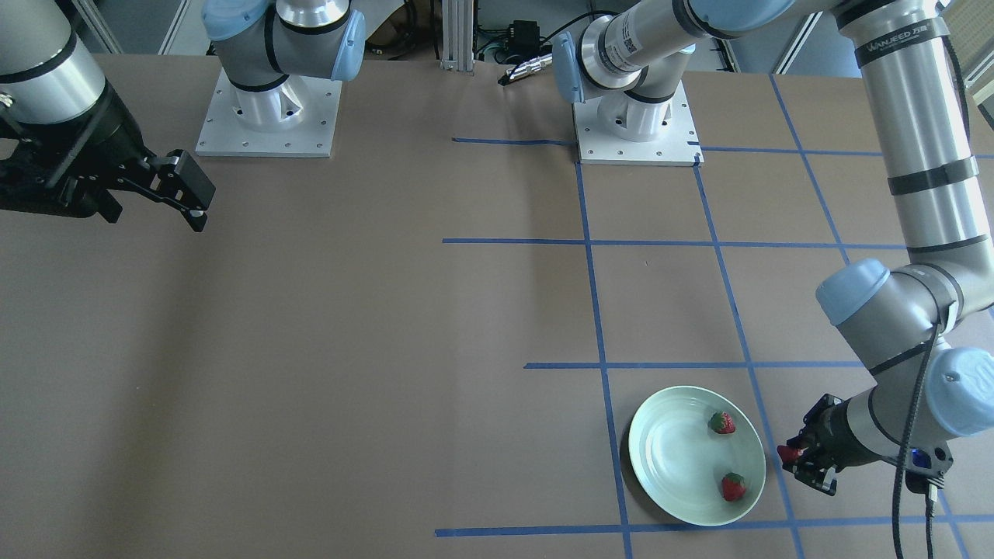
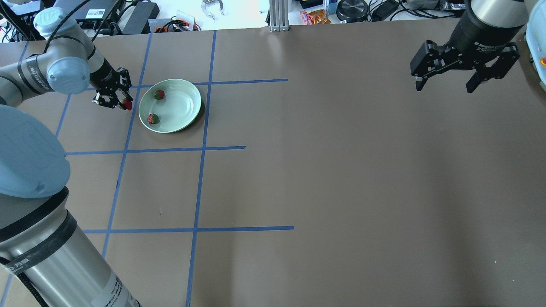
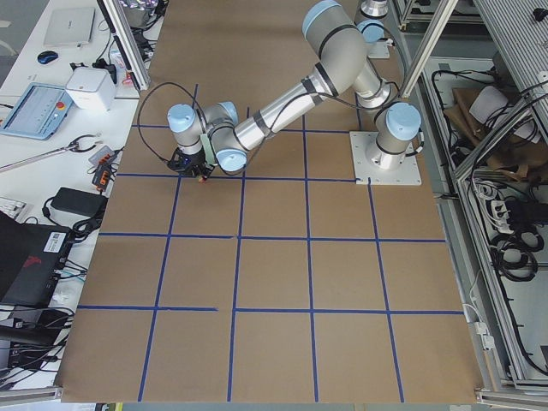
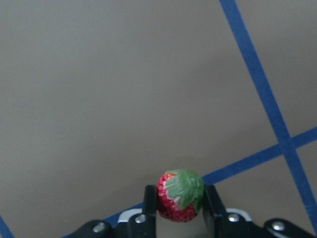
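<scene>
My gripper (image 1: 799, 455) is low over the table just right of a pale green plate (image 1: 671, 438), shut on a red strawberry with green leaves (image 4: 179, 196), which sits between both fingertips in the left wrist view. The top view shows this held strawberry (image 2: 126, 104) at the gripper's tips. Two more strawberries lie on the plate, one toward the back (image 1: 722, 424) and one toward the front (image 1: 733, 489).
Another arm's black gripper (image 1: 158, 191) hangs at the left of the front view. Other arm bases (image 1: 270, 140) stand at the back. The taped table (image 1: 373, 326) is otherwise largely clear.
</scene>
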